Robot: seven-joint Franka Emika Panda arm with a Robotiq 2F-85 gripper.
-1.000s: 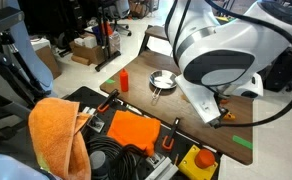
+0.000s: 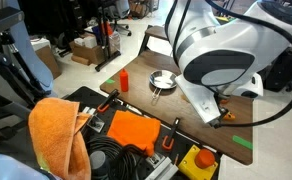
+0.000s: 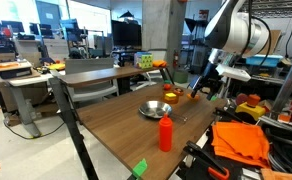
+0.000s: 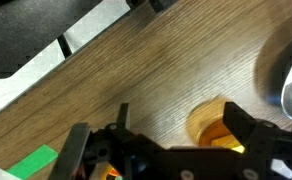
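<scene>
In the wrist view my gripper is open above the brown wooden table, its dark fingers spread apart with nothing held between them. Close to the right finger lies an orange round container (image 4: pixel 198 122) with something yellow in it, partly covered by the gripper. A silver pan (image 3: pixel 156 108) rests on the table, and its edge also shows at the right of the wrist view. The red bottle (image 3: pixel 165 132) stands upright near the table's end. In exterior view 1 the white arm largely hides the gripper.
Small orange and yellow items (image 3: pixel 171 97) sit beyond the pan. Green tape (image 4: pixel 33 162) marks the table. Black clamps (image 2: pixel 108 101) grip its edge, beside an orange cloth (image 2: pixel 134 130) and cables. Bare wood (image 3: pixel 111 115) lies left of the pan.
</scene>
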